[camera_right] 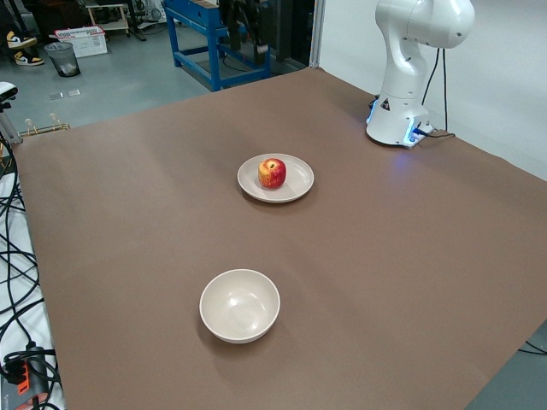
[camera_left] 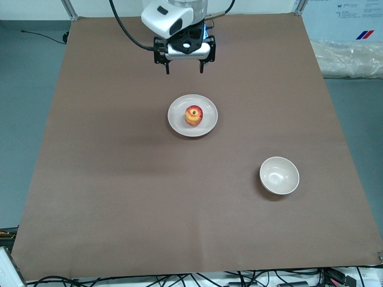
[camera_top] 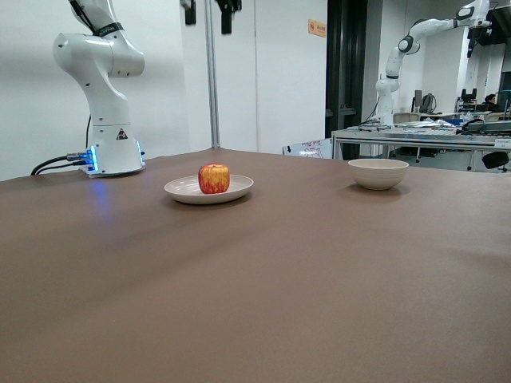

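Note:
A red-yellow apple (camera_left: pixel 193 115) (camera_top: pixel 214 178) (camera_right: pixel 272 173) rests on a white round plate (camera_left: pixel 179 125) (camera_top: pixel 180 189) (camera_right: pixel 298 184) in the middle of the table. A white bowl (camera_left: pixel 279 175) (camera_top: pixel 378 174) (camera_right: pixel 239 305) stands empty, apart from the plate, toward the lower right in the left view. My gripper (camera_left: pixel 185 69) is raised above the far end of the table, fingers pointing down and spread apart, with nothing visible between them. In the top and right views it shows only partly, at the upper edge.
The brown tabletop (camera_left: pixel 119 191) is otherwise clear. My arm's base (camera_top: pixel 116 148) (camera_right: pixel 397 120) stands at the table's edge by a white wall. Cables (camera_right: pixel 17 282) run along another edge, beside the table.

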